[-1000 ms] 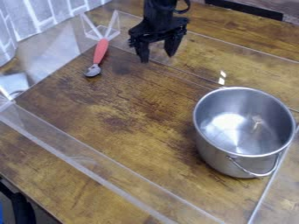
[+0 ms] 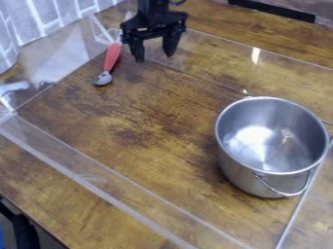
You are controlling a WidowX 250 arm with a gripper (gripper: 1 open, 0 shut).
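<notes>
At the top centre of the camera view, the black gripper (image 2: pixel 152 47) hangs open over the back of the wooden table. Left of it lies a spoon with a red handle (image 2: pixel 113 58) and a metal head toward the front. A large steel pot (image 2: pixel 271 146) with a wire handle stands at the right, well apart from the gripper.
Clear plastic edging or panels (image 2: pixel 143 218) run along the left, front and back of the work area. The middle of the wooden table (image 2: pixel 136 126) is bare. A white cloth-like backdrop sits at the top left.
The gripper has moved left and slightly back, toward the top of the view, drawing nearer the spoon's side. The spoon and pot have not moved.
</notes>
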